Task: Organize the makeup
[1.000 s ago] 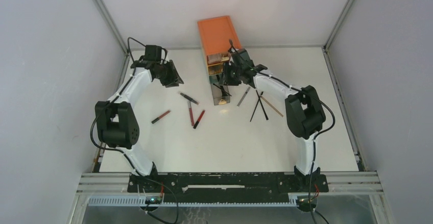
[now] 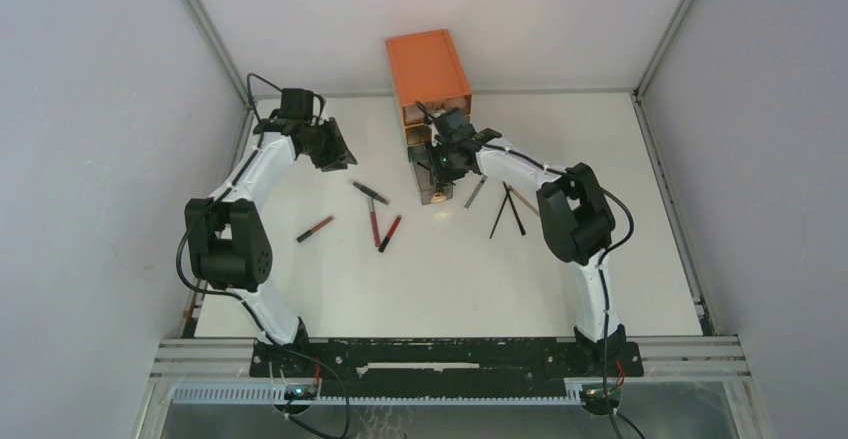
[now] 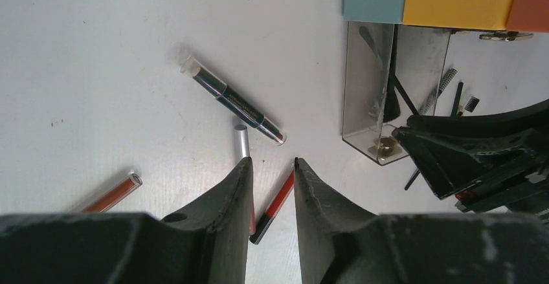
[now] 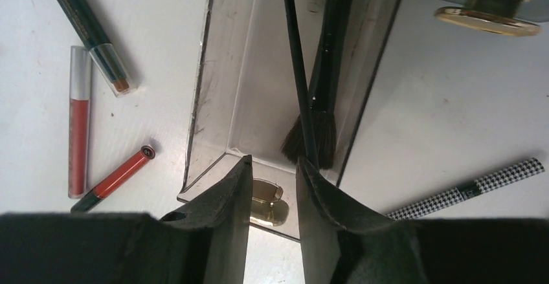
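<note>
An orange-topped organizer (image 2: 425, 64) stands at the back centre, one clear drawer (image 4: 217, 90) pulled out holding a black brush (image 4: 327, 70), a thin dark stick (image 4: 294, 44) and a gold knob. My right gripper is open over that drawer. My left gripper hangs over the left of the table, fingers apart, nothing visible between them. Below it lie a dark green stick (image 3: 239, 103), a pink-red lip gloss (image 4: 79, 142), a red-black tube (image 4: 129, 171) and another red tube (image 3: 113, 192).
Right of the drawer lie a checkered pen (image 4: 440, 200) and several thin brushes and pencils (image 2: 513, 214). The front of the white table (image 2: 440, 289) is clear.
My right arm has moved leftward and toward the front, from beside the organizer's upper part to over the pulled-out drawer. The left arm has barely moved.
</note>
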